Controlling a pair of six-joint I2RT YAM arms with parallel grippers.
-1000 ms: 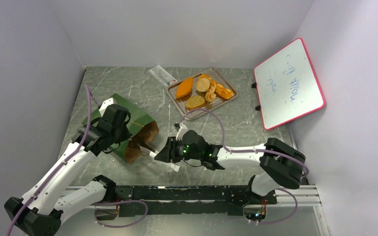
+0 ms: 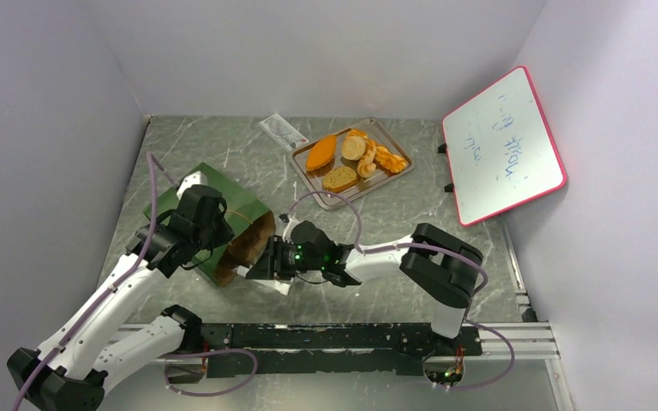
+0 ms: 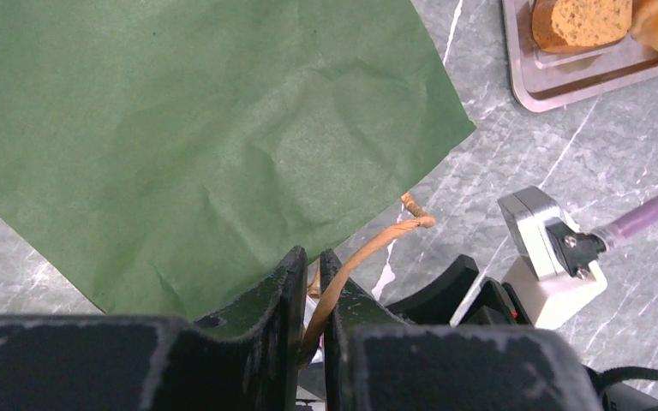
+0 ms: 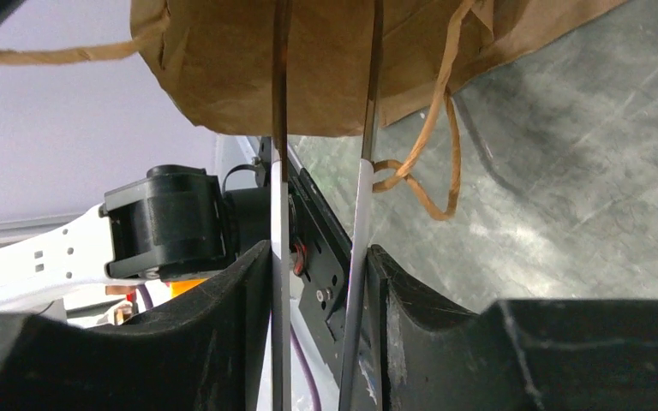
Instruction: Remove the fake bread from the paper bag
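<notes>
The green paper bag [image 2: 235, 195] lies on its side at the left of the table, brown mouth facing right. My left gripper is shut on its twisted paper handle [image 3: 351, 261] over the bag. My right gripper holds a pair of tongs pointing into the bag's opening [image 4: 214, 68]; their long thin arms stand part open, their tips hidden beyond the top of the right wrist view. Whether any bread lies between them is out of sight.
A metal tray [image 2: 330, 198] with several fake breads stands at the back middle, beside a flat packet [image 2: 283, 133]. A whiteboard [image 2: 501, 145] stands at the right. The table's middle-right is clear.
My right arm has moved left, further into the bag's mouth. The left arm and bag are nearly unchanged.
</notes>
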